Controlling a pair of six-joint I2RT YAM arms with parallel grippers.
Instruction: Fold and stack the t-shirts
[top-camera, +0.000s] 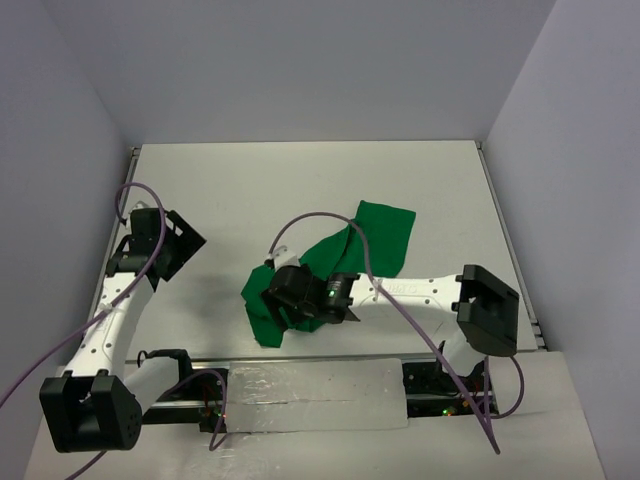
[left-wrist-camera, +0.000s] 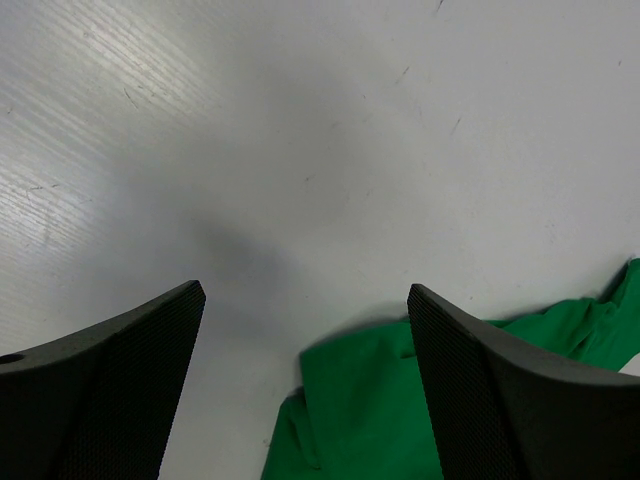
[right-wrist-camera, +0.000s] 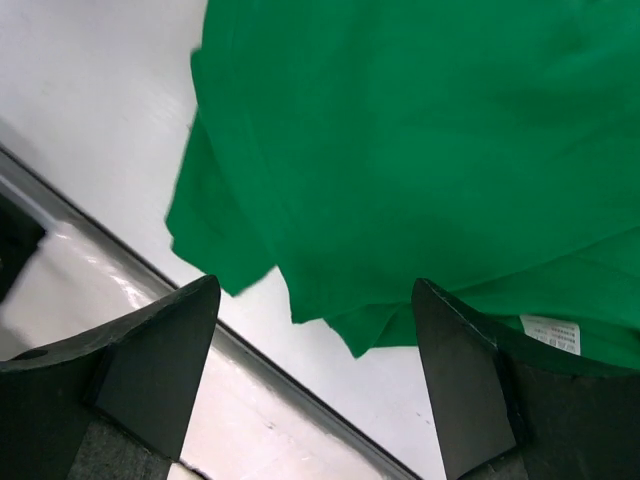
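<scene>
One green t-shirt (top-camera: 385, 235) lies unevenly spread on the white table, running from the middle right down to the front centre. My right gripper (top-camera: 273, 305) hangs over its front left part and hides some of it. In the right wrist view the fingers (right-wrist-camera: 150, 370) stand wide apart, with the cloth (right-wrist-camera: 420, 150) below and a white label (right-wrist-camera: 551, 334) beside the right finger. Left of the shirt, my left gripper (top-camera: 190, 243) is open above bare table. The shirt's edge (left-wrist-camera: 370, 400) shows low in the left wrist view, partly behind a finger (left-wrist-camera: 470, 390).
Bare table (top-camera: 250, 185) stretches behind and left of the shirt. Along the front runs a metal rail (top-camera: 330, 357), with a plastic-covered panel (top-camera: 315, 395) before it. Grey walls (top-camera: 300, 70) enclose the back and sides. Purple cables loop over both arms.
</scene>
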